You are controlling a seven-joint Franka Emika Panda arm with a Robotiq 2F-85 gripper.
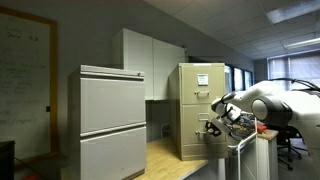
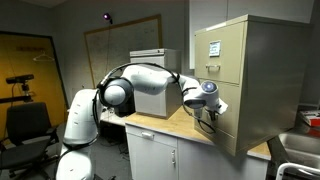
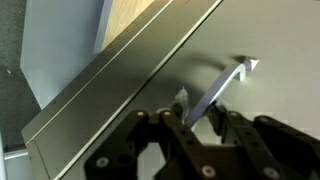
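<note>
A tall beige filing cabinet (image 1: 203, 150) stands on the wooden counter, its drawer fronts flush as far as shows. My gripper is at a lower drawer of this cabinet, shut on its metal handle (image 3: 224, 82). In the wrist view the handle's bar runs down between the dark fingers, while its far end joins the drawer front. From the other side, the gripper (image 2: 208, 112) is close against the cabinet front, and the arm hides part of the drawers.
A grey-white cabinet (image 1: 112, 125) stands left of the beige one, with bare wooden counter (image 1: 165, 160) between them. White wall cupboards (image 1: 150, 60) hang behind. At the right of the second exterior view is a metal sink (image 2: 300, 158).
</note>
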